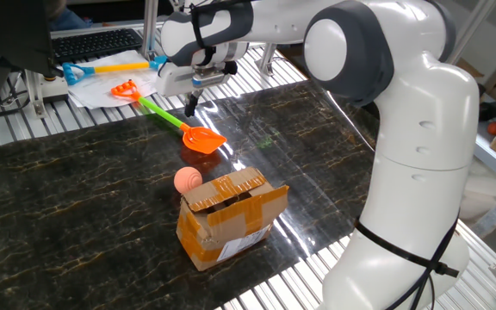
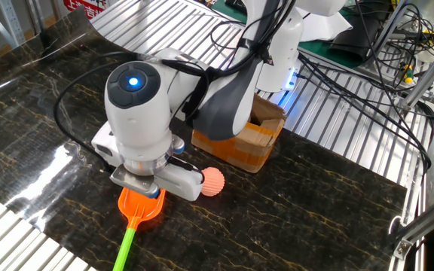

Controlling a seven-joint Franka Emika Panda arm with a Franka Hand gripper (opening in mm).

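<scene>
An orange shovel [image 1: 203, 139] with a green shaft lies on the dark marbled table top; its handle reaches onto the slatted edge. Above and behind its blade hangs my gripper [image 1: 191, 108], apart from it, with one black fingertip showing clearly. In the second exterior view the hand [image 2: 157, 181] covers its own fingers and part of the shovel blade [image 2: 139, 207]. A pink ridged ball [image 1: 188, 179] rests beside an open cardboard box [image 1: 231, 220]. Whether the fingers are apart does not show.
A second toy tool with a yellow shaft [image 1: 120, 67] and blue ends lies on white paper near a keyboard [image 1: 97, 45] at the back. The left part of the dark table top [image 1: 67, 207] is clear. Cables [image 2: 364, 105] hang near the base.
</scene>
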